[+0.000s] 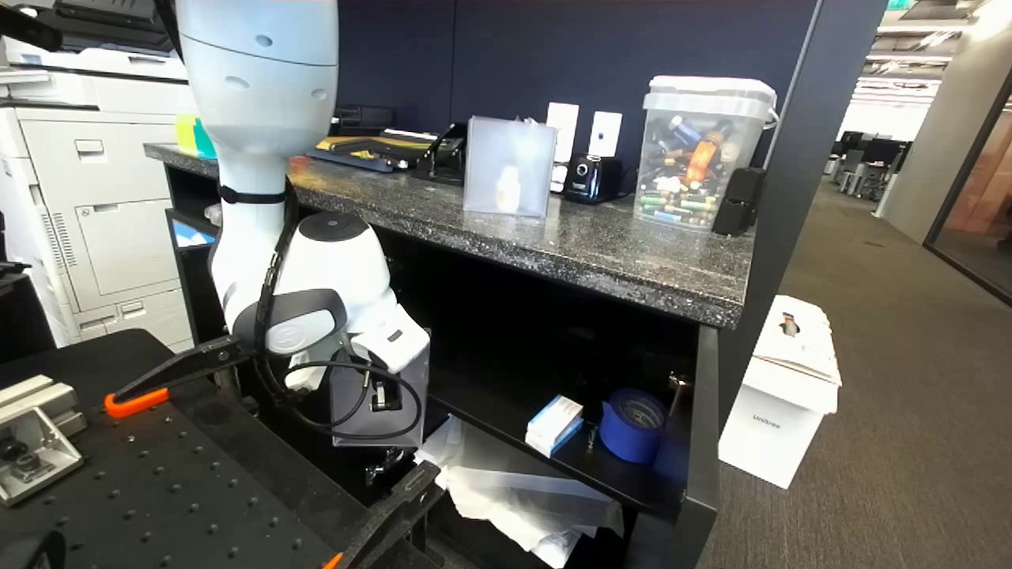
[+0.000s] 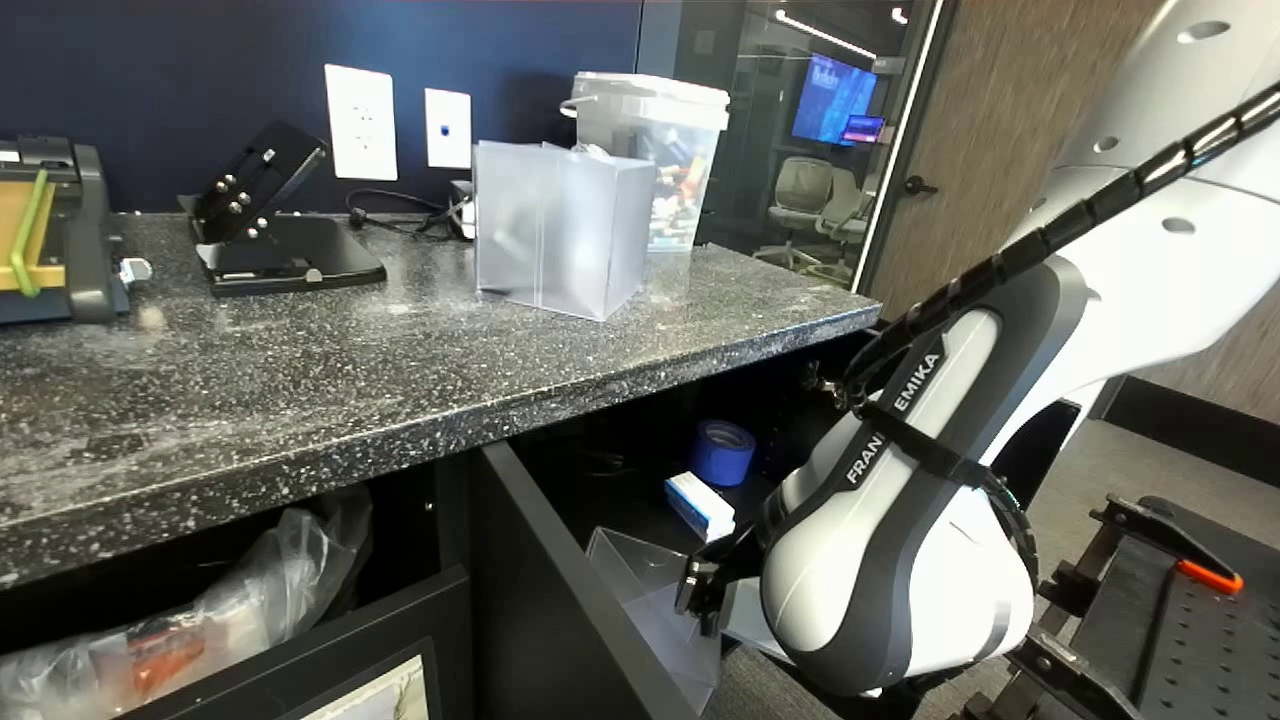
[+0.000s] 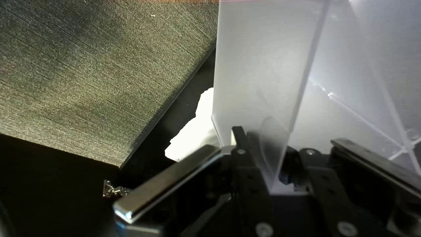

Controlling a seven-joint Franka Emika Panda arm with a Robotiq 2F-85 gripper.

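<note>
My gripper is shut on one wall of a translucent box (image 3: 256,59), which fills the upper right of the wrist view. The wall stands between the two fingers. In exterior view 1, this box (image 1: 343,403) hangs below the arm's hand, in front of the open cabinet; the fingers there are mostly hidden by the hand and cable. A second frosted box (image 1: 509,171) stands upright on the counter (image 1: 607,251). Clear sheeting (image 1: 531,488) and white crumpled material lie low in the cabinet.
On the cabinet's shelf lie a small white-and-blue box (image 1: 555,423) and a blue tape roll (image 1: 632,425). A lidded tub of batteries (image 1: 702,152) stands on the counter. Black clamps (image 1: 403,507) edge the perforated table (image 1: 180,474).
</note>
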